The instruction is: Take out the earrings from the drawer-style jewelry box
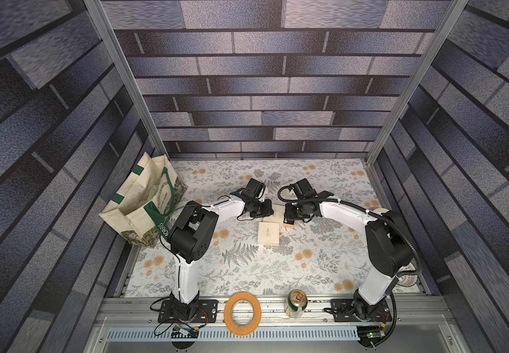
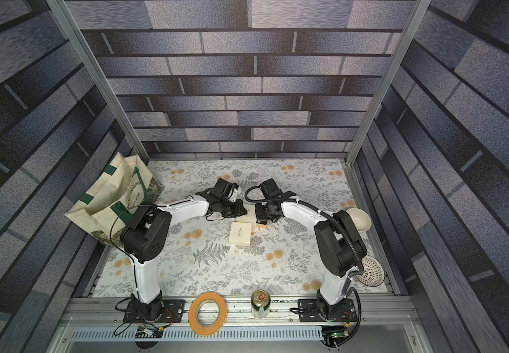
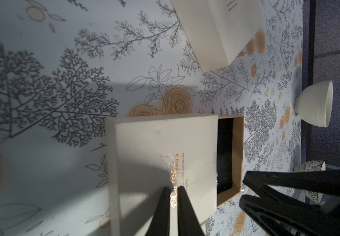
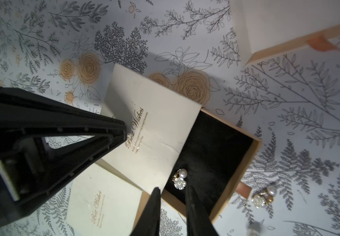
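Note:
A cream jewelry box [image 4: 150, 125] lies with its drawer [image 4: 213, 153] pulled out. Inside the black drawer sits a pearl-and-flower earring [image 4: 179, 179]; another earring [image 4: 264, 196] lies on the table beside it. My left gripper is shut on the box's lid side, its tips over the printed lettering with nothing visible between them. My right gripper is above the drawer, part open, its fingertips near the earring inside, nothing between them. In the left wrist view, the right gripper's black fingers [image 3: 295, 177] reach over the drawer's end.
A second cream box [image 4: 103, 196] lies near this one, and a cream piece [image 3: 217, 31] behind. A bag [image 1: 142, 200] fills the far left; a bowl [image 2: 358, 219] and patterned dish [image 2: 371, 271] stand at the right. Clear table lies in front.

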